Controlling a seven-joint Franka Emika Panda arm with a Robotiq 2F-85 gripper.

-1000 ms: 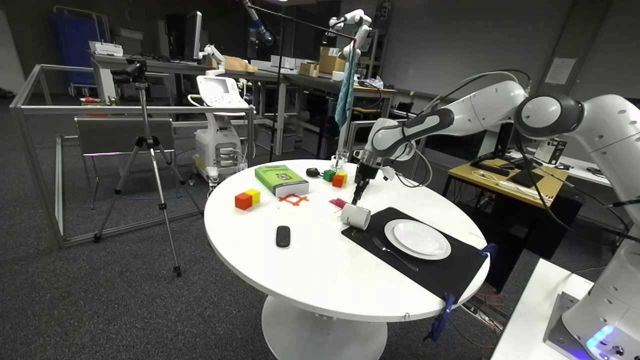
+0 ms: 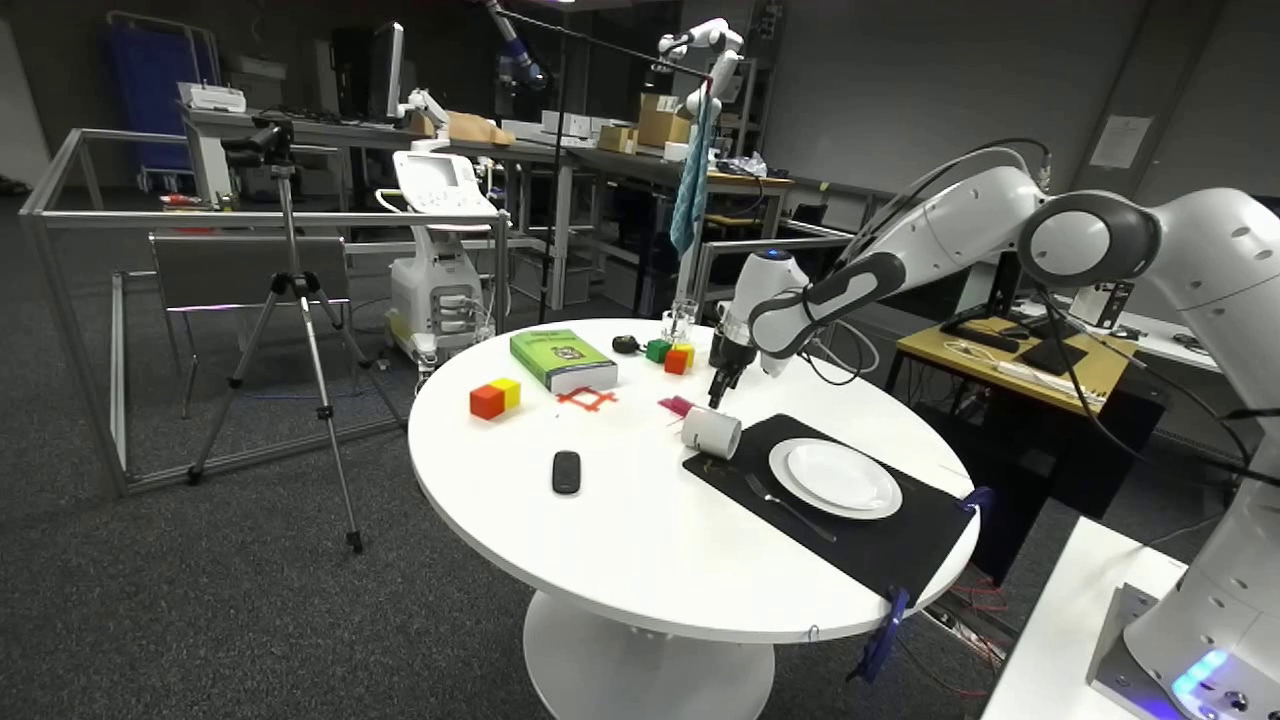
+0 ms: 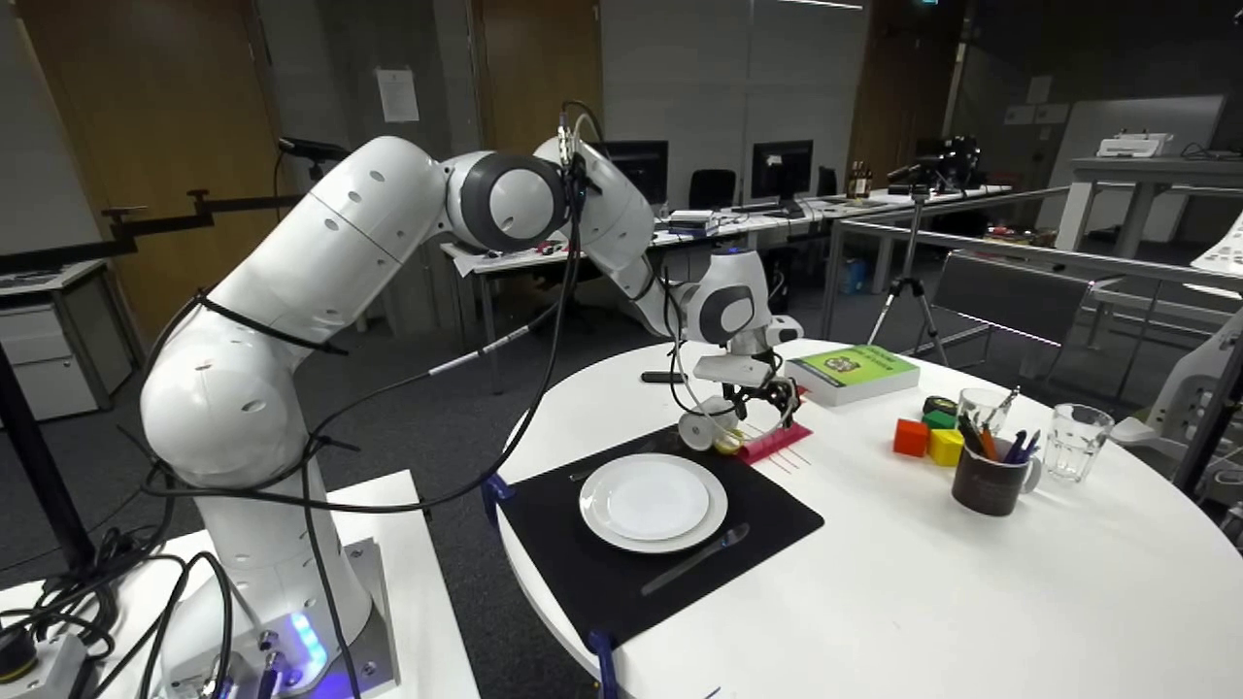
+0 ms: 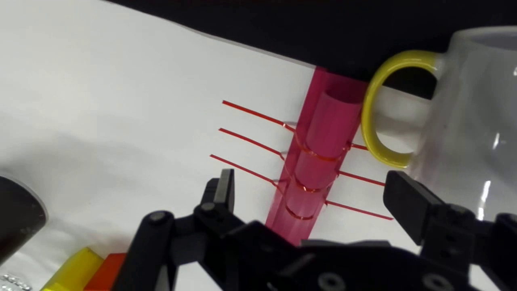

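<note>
On the white table (image 2: 540,528) a white mug (image 2: 713,433) lies on its side, partly over the black placemat's edge. Its yellow handle (image 4: 370,111) points toward a pink half-tube piece (image 4: 310,174) with thin red strips across it. Over that pink piece my gripper hovers open, and nothing is held in it. One finger (image 4: 223,191) is above bare table left of the pink piece; the other (image 4: 407,203) overlaps the mug's side in the wrist view, and I cannot tell whether they touch.
The black placemat (image 3: 559,542) carries white plates (image 3: 655,499), a knife (image 3: 695,559) and a fork. A pen-filled dark mug (image 3: 988,480), glasses, cubes (image 3: 910,437) and a green book (image 3: 856,371) stand around. The table's front left is mostly clear, apart from a black remote (image 2: 566,472).
My wrist has tilted and shifted slightly, with the gripper staying near the mug and the pink piece. The mug and other table objects look unmoved.
</note>
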